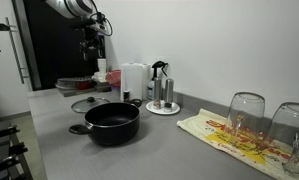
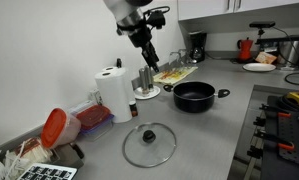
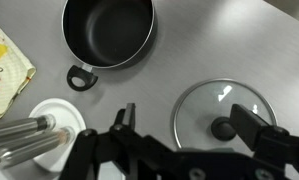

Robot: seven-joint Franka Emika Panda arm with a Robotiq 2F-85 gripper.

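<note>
A black pot (image 1: 113, 124) with two side handles stands uncovered on the grey counter; its bare inside shows in the wrist view (image 3: 109, 30). Beside it a glass lid (image 2: 149, 145) with a black knob (image 3: 223, 128) lies flat on the counter. High above the counter, over the area near the lid and pot, hangs my gripper. Its two fingers are spread apart in the wrist view, with nothing between them. In exterior view 2 the gripper (image 2: 151, 58) points downward, well clear of everything below.
Two metal shakers (image 1: 164, 90) stand on a white plate (image 1: 163, 109) near the wall. A paper towel roll (image 2: 114, 95) is close to them. Upturned glass jars (image 1: 245, 112) rest on a patterned cloth (image 1: 219, 134). Open counter lies in front of the pot.
</note>
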